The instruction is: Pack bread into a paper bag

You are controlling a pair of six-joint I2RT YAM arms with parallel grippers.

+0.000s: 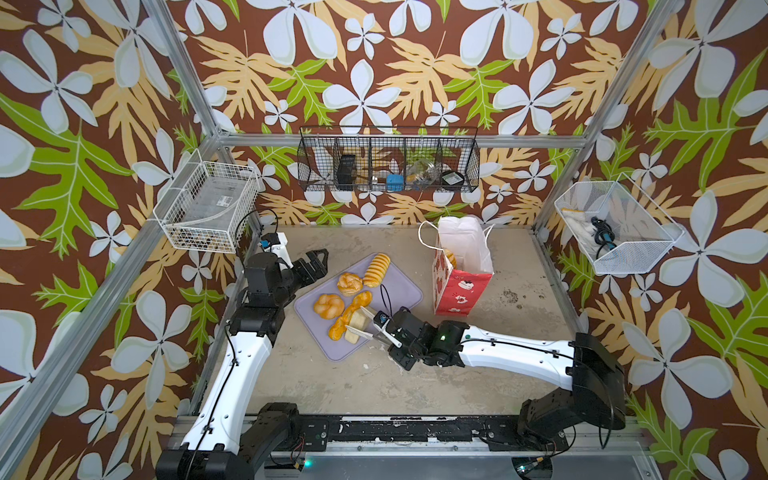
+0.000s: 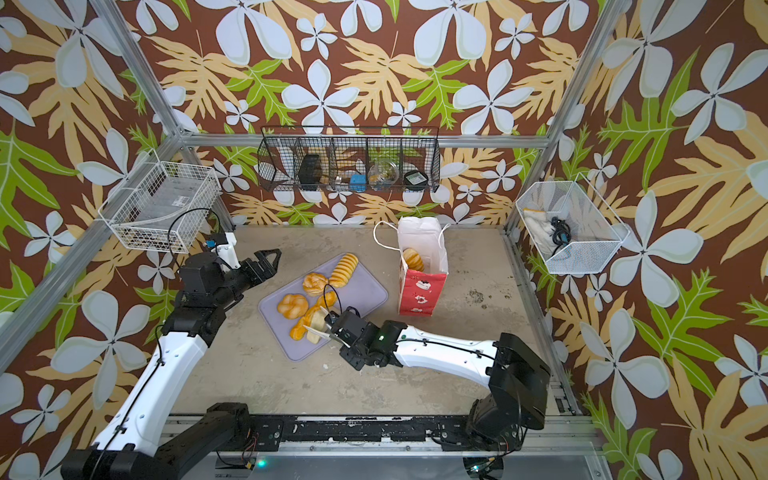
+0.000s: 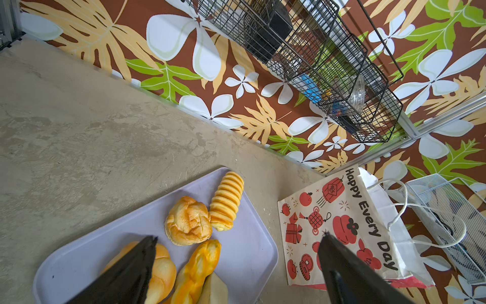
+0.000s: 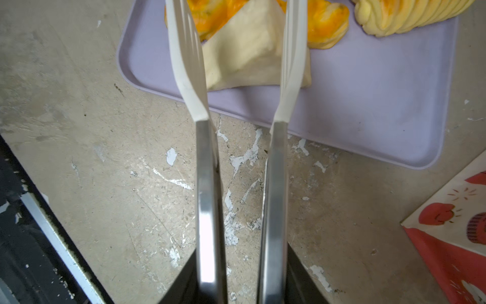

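Resting on the lilac tray [image 4: 374, 121] are a pale wedge of bread [image 4: 248, 48], an orange-glazed twist [image 3: 195, 268], two round buns and a ridged roll [image 3: 226, 200]. Tongs on my right gripper are open, with their white arms to either side of the pale wedge; contact cannot be told. The red and white paper bag [image 1: 460, 284] stands upright right of the tray, its top open and a piece of bread [image 2: 413, 258] visible inside. My left gripper is open and empty, held at the tray's left side.
A black wire basket [image 1: 388, 164] hangs on the back wall. White baskets hang at the left [image 1: 209, 208] and right [image 1: 620, 228]. Bare table [image 1: 512, 376] lies in front of the bag, and the bag's handles stick up by its opening.
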